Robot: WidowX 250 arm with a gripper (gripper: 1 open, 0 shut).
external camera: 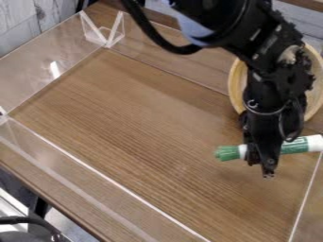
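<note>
My black gripper (265, 153) is at the right, pointing down, shut on a green and white cylindrical object (297, 146), which looks like a marker or tube and lies crosswise in it just above the wooden surface. The object's green end sticks out to the left of the fingers and its white part to the right.
A light wooden bowl (237, 81) sits behind the arm at the upper right. The wooden table (127, 132) is clear across its middle and left. Clear plastic walls line the left and near edges, and a dark cable shows at the lower left.
</note>
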